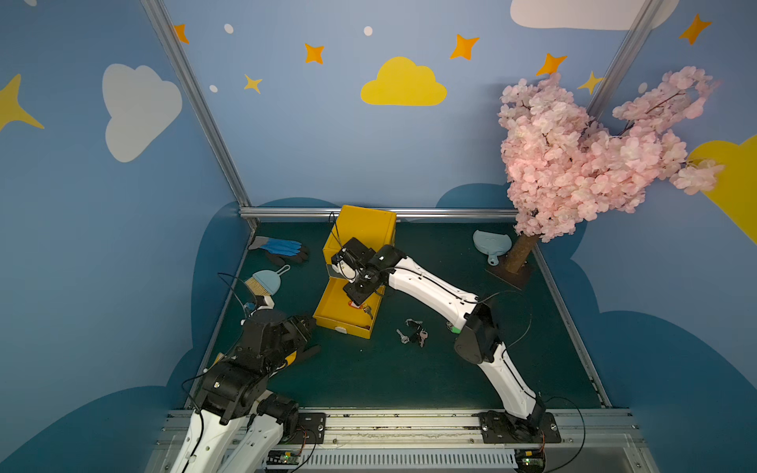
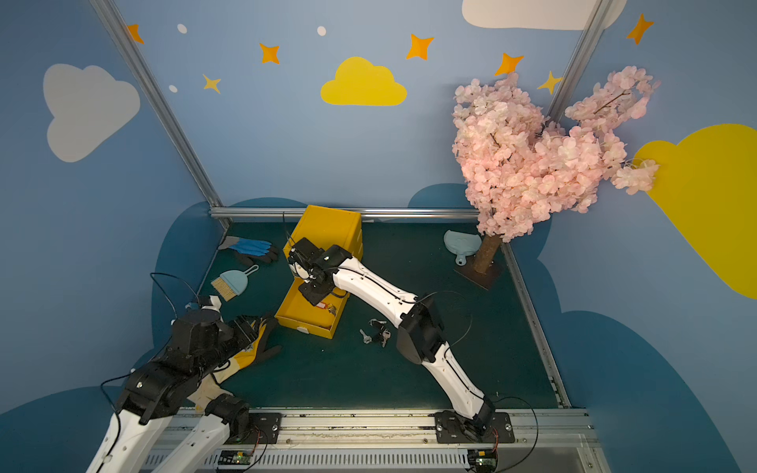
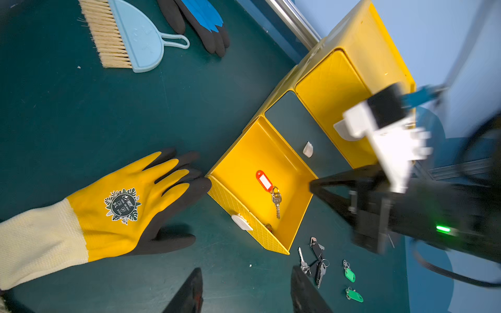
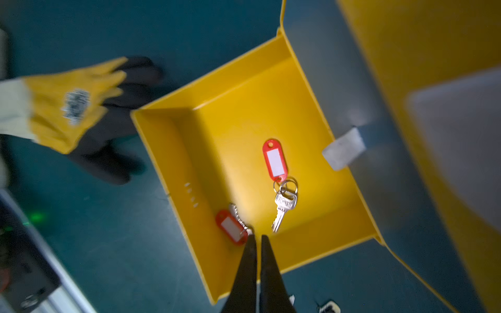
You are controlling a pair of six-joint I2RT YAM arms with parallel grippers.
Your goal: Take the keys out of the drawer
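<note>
In the right wrist view the pulled-out yellow drawer [image 4: 177,172] holds a silver key [image 4: 284,202] with a red tag [image 4: 275,160] lying near its middle. A second red tag [image 4: 230,227] with a short chain lies by the drawer's front wall; whatever hangs from it is partly hidden by my fingertips. My right gripper is shut over the drawer, and no object shows between its fingers. To the front left of the drawer, my left gripper stands open and empty above the table.
Outside the drawer, black-and-silver keys [image 3: 315,263] and green-tagged keys [image 3: 350,274] lie on the table. A yellow glove [image 3: 125,206] rests left of the drawer. Behind are a brush [image 3: 130,36] and a blue glove [image 3: 201,18]. The yellow cabinet [image 1: 362,236] stands at the back.
</note>
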